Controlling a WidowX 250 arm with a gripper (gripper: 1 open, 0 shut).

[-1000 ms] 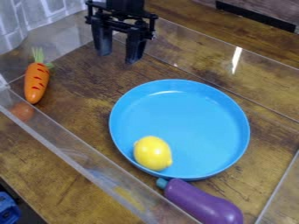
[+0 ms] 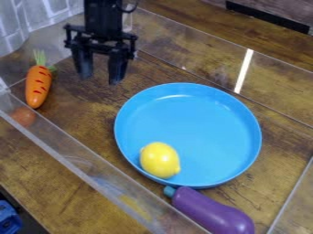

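Note:
The black gripper is open at the top left, its two fingers pointing down above the wooden floor with nothing visible between them. A toy carrot lies to its left, beside the clear wall. A blue plate fills the middle right, with a yellow lemon on its lower left part. A purple eggplant lies below the plate at the bottom right.
Clear plastic walls run along the left and top of the area. Bare wood lies between the carrot and the plate, and at the upper right.
The gripper has come lower in the view and slightly left, toward the carrot's side. The carrot, plate, lemon and eggplant have not moved.

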